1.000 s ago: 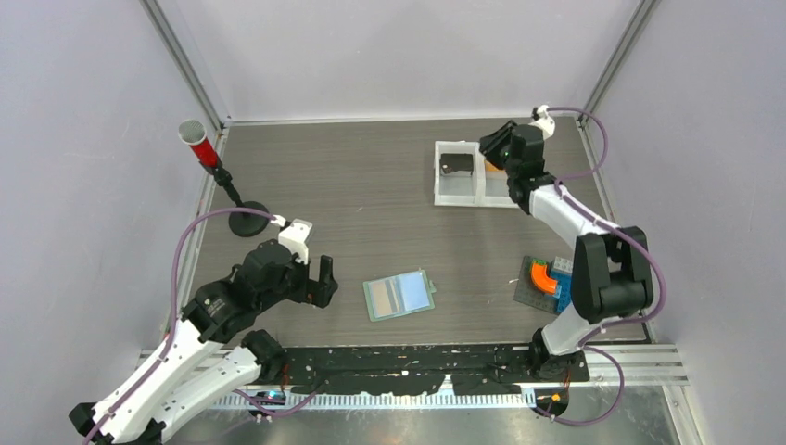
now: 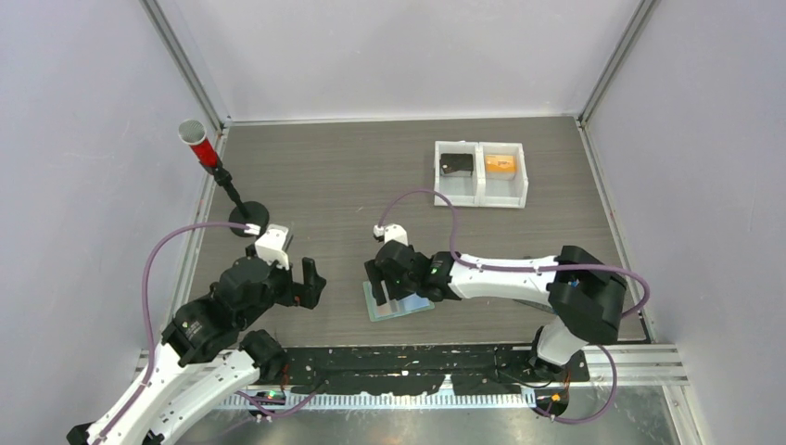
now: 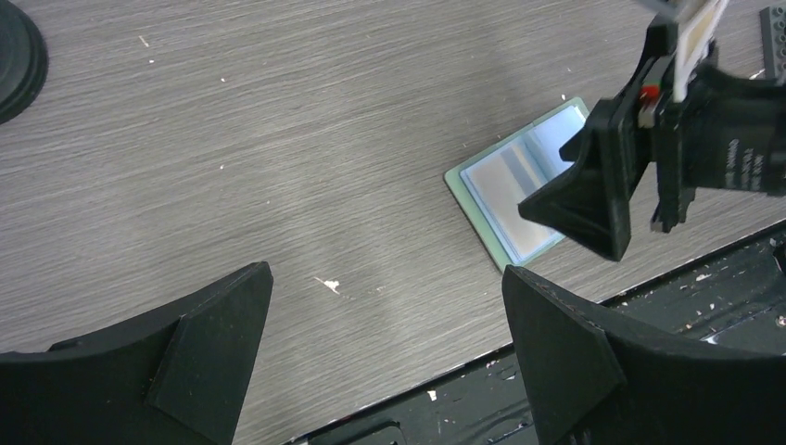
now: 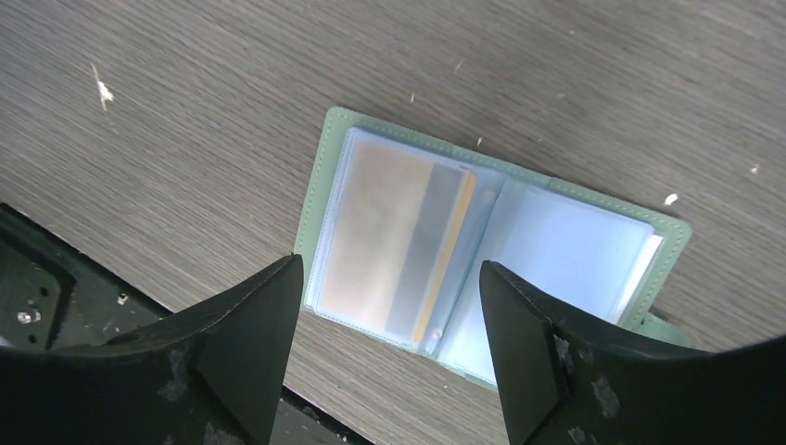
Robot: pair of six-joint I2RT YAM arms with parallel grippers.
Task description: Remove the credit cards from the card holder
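The card holder lies unfolded and flat on the table, green-edged with clear pockets. Behind its left pocket shows a pale beige and grey-blue area with a thin orange strip; whether a card sits there, I cannot tell. The right pocket looks light blue, with a white edge at its far side. Over the holder hovers my right gripper, its fingers apart with nothing gripped. To the left of the holder, my left gripper stands open and empty; its wrist view shows the holder partly covered by the right gripper.
A white two-part box at the back right has a black item and an orange item in it. On the left stands a black stand with a red-and-white top. Mid-table is bare.
From the white box, my right gripper has swung left and toward the front, ending over the card holder. The left arm has drifted slightly left. The holder has stayed put.
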